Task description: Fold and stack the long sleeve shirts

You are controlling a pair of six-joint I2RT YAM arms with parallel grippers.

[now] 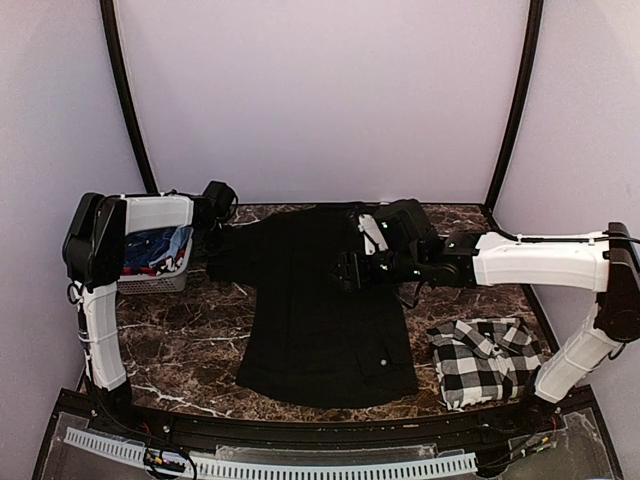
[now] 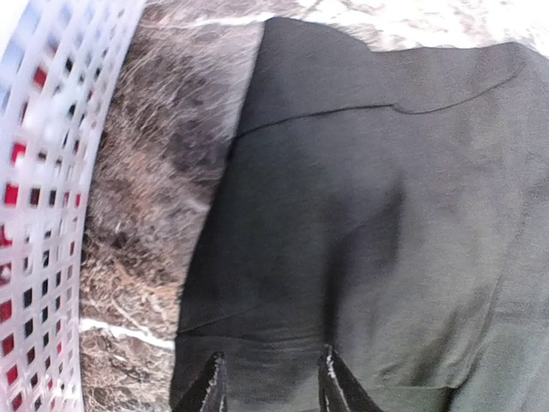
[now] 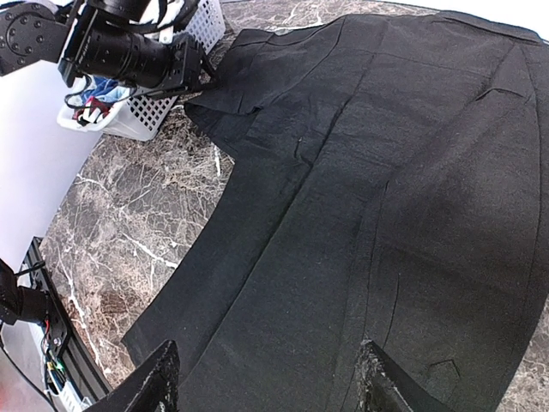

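A black long sleeve shirt (image 1: 310,350) lies spread over the middle of the table, a sleeve reaching toward the basket. In the left wrist view, that sleeve (image 2: 283,215) lies folded beneath my open left gripper, nothing between its fingers. My right gripper hangs open over the shirt's body (image 3: 283,257). A folded black-and-white checked shirt (image 1: 480,360) lies at the front right.
A white laundry basket (image 1: 150,284) of mixed clothes stands at the left, beside the sleeve. Bare marble table (image 1: 180,350) shows at the front left; walls enclose the sides and back.
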